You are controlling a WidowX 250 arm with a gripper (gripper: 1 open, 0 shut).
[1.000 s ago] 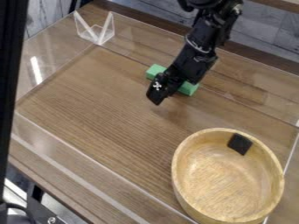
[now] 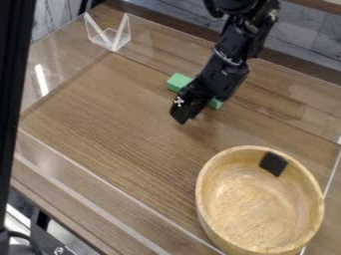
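The black robot arm reaches down from the top centre to its gripper [image 2: 186,108], low over the wooden table, right at a green object [image 2: 178,82] that is partly hidden behind the arm. Green shows on both sides of the gripper. Whether the fingers are open, shut, or around anything is too small and dark to tell.
A large tan round bin [image 2: 257,215] with a black patch [image 2: 273,163] on its rim fills the lower right. A clear plastic holder [image 2: 110,34] stands at the back left. The table's left and middle are clear.
The gripper and lower arm have shifted slightly over the last second, staying beside the green object, with the arm's angle a little different.
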